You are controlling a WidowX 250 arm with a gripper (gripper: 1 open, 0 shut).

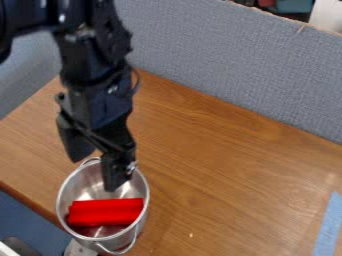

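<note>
A black gripper (96, 148) hangs open over a metal pot (140, 220) at the lower left, its fingers reaching down to the back part of the pot. A bright red oblong object (104, 212) lies in the pot's front half, below the fingers. Whether the fingertips touch the pot cannot be told from this view.
The wooden table (241, 160) is bare to the right and behind. A padded grey wall (221, 65) runs along the back. A light blue strip (327, 222) lies at the right edge, and the table's edge runs along the lower left.
</note>
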